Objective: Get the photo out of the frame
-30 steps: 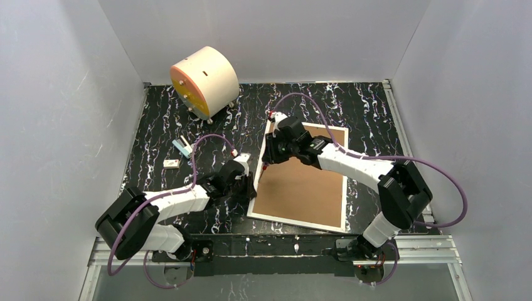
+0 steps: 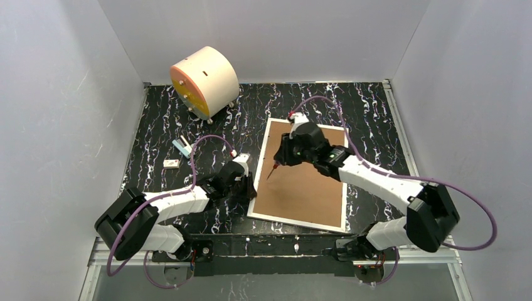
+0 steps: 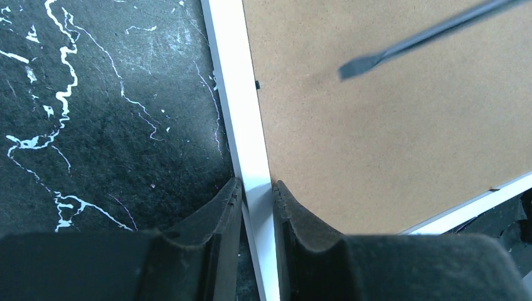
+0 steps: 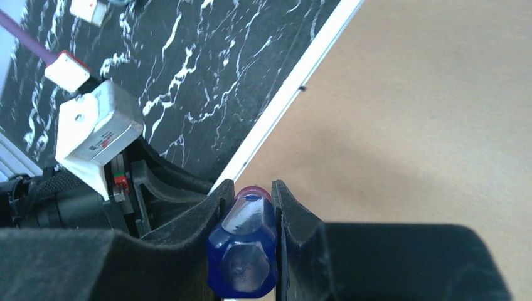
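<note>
A white picture frame [image 2: 298, 222] lies face down, its brown backing board [image 2: 302, 195] up and filling it. My left gripper is shut on the frame's left rail, one finger on each side of the white strip. Over the backing, my right gripper is shut on a screwdriver with a blue handle [image 4: 243, 257]. The screwdriver's flat metal tip [image 3: 361, 66] hangs above the board, apart from the frame's edge. Small dark tabs show at the inner edge, one tab [image 3: 257, 84] on the left rail and another tab [image 3: 494, 189] on the bottom one. No photo shows.
A cream drum-shaped object [image 2: 210, 78] stands at the back left. Left of the frame lie a small white block [image 2: 171, 163] and a light-blue item [image 2: 182, 148]. Bare black marbled table [image 2: 370, 125] runs along the frame's right side.
About a second ago the right gripper was over the frame's left rail; now it is farther right, with the screwdriver over the backing. The left arm and frame have stayed put.
</note>
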